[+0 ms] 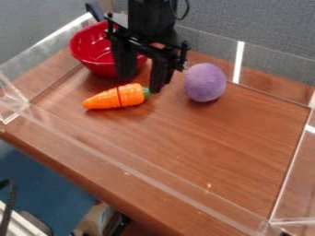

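The black gripper (145, 74) hangs over the back left of the wooden surface, its two fingers apart and pointing down, just above and behind an orange toy carrot (113, 98) with a green top. A red bowl (91, 44) sits behind the gripper, partly hidden by it. A purple round object (204, 82) lies to the right of the gripper. Nothing clearly shows between the fingers.
The wooden surface (185, 157) is clear in the middle and front. Transparent walls edge it at the sides and back, with a grey panel behind.
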